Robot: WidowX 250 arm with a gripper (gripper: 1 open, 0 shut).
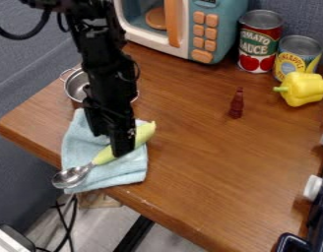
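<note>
My black gripper (pixel 122 138) hangs low over a light blue cloth (pixel 92 143) at the left edge of the wooden table, its tip at a pale yellow-green banana or corn-like item (pixel 143 133). A metal ladle or spoon (pixel 68 178) lies at the cloth's lower left. A steel pot (pixel 75 87) sits behind the arm. Whether the fingers are closed on anything is hidden.
A toy microwave (pixel 177 22), red can (pixel 259 41), yellow can (pixel 297 57), yellow pepper (pixel 302 89) and small red bottle (pixel 236 103) stand at the back. A dark appliance (pixel 298 236) is at right. The table's middle (pixel 224 167) is clear.
</note>
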